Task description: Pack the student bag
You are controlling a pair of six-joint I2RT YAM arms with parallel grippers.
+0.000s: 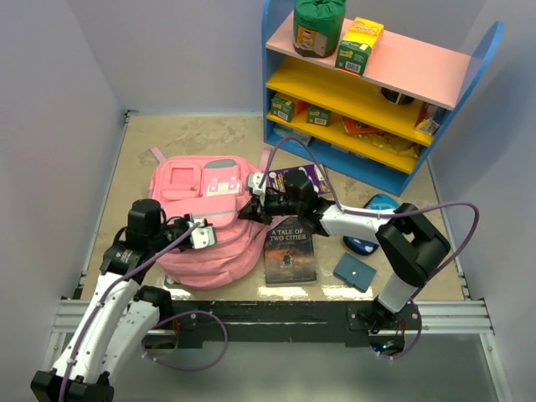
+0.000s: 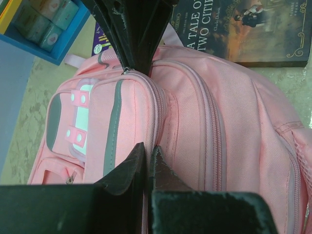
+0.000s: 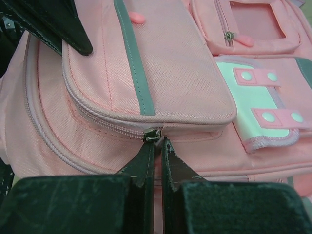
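The pink student bag (image 1: 239,266) lies on its back at the left of the table, its front pocket (image 2: 134,109) looking closed along the visible edge. My left gripper is shut on the edge of that pocket, pinching the pink fabric. At the pocket's far corner, my right gripper is shut on the metal zipper pull (image 3: 152,135). Its dark fingers also show at the top of the left wrist view. Right of the bag lie the book A Tale of Two Cities (image 1: 290,253) and a purple book (image 1: 286,180), partly covered by the right arm.
A small blue notebook (image 1: 354,271) and a rounded blue item (image 1: 360,245) lie at the right, under and near the right arm. Behind stands a shelf (image 1: 352,90) with boxes on it. Bare table (image 1: 197,134) shows behind the bag.
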